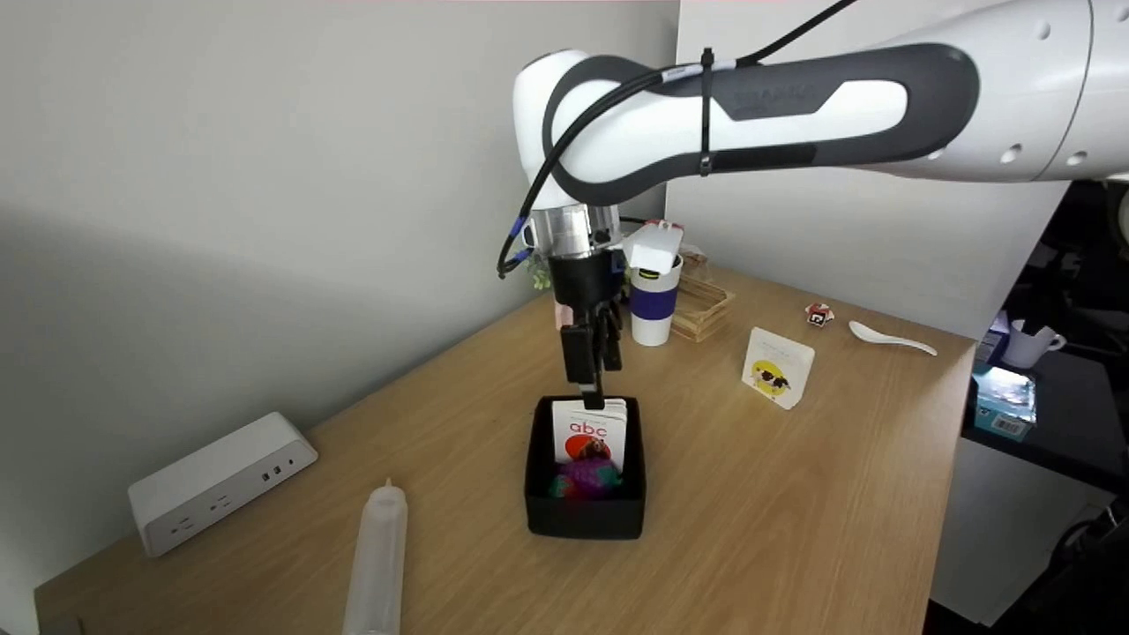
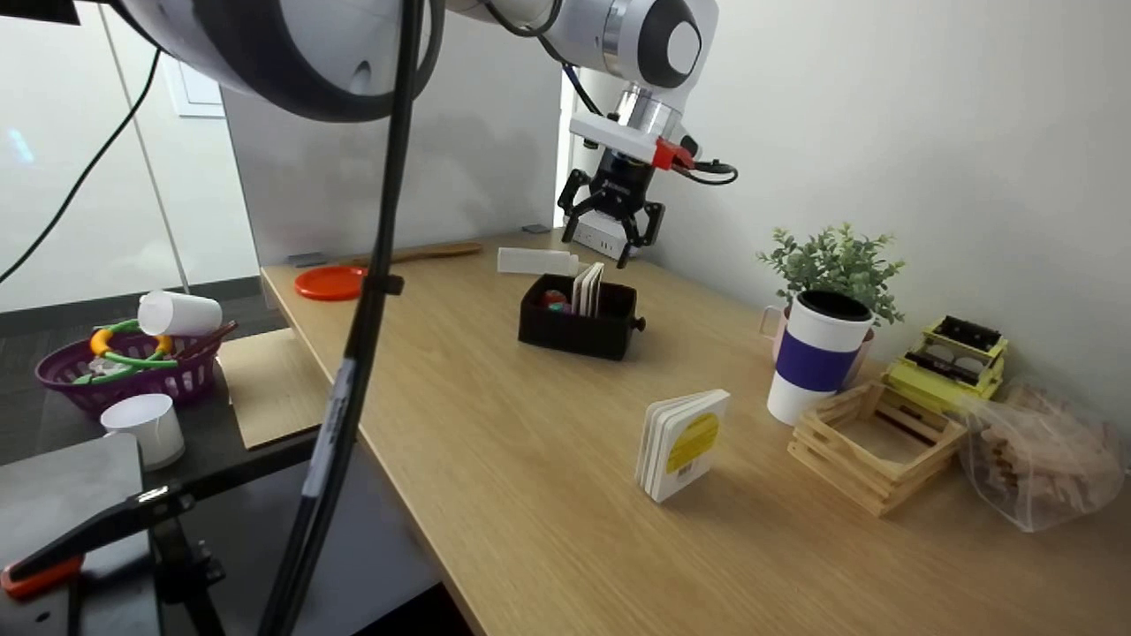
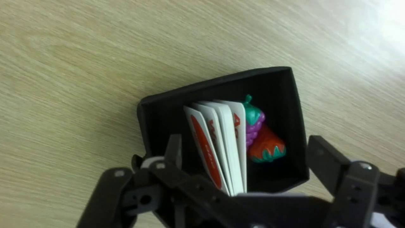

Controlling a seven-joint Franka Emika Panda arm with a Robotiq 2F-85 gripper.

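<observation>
My gripper (image 2: 612, 233) hangs open above the black box (image 1: 584, 519), its two fingers spread wide with nothing between them. Inside the box stands a white abc board book (image 1: 590, 430), its pages fanned a little; the wrist view shows the book (image 3: 224, 148) from above. Beside it in the box lie a purple toy grape bunch (image 3: 253, 127) with a green top and a red toy strawberry (image 3: 266, 145). A second board book (image 1: 778, 367), with a cow on its cover, stands upright on the table away from the box.
Behind are a white cup (image 2: 816, 355) with a purple band, a wooden crate (image 2: 875, 445) and a potted plant (image 2: 832, 270). A clear bottle (image 1: 377, 561) and a white power strip (image 1: 222, 481) lie left of the box. Bare table surrounds the box.
</observation>
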